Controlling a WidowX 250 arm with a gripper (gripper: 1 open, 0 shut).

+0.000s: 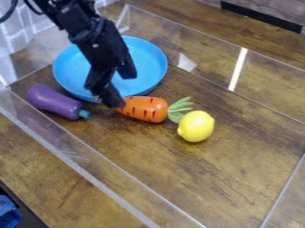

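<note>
My black gripper (117, 87) hangs low over the front part of a blue plate (145, 62), its fingers open and pointing down toward the left end of an orange toy carrot (144, 109) with green leaves. A purple toy eggplant (53, 101) lies left of the gripper, just off the plate. A yellow toy lemon (195, 126) sits right of the carrot. The gripper hides part of the plate; whether a finger touches the carrot I cannot tell.
The wooden surface (179, 187) is clear in front and to the right. Clear panel edges run around it. A blue object (7, 214) shows at the lower left corner.
</note>
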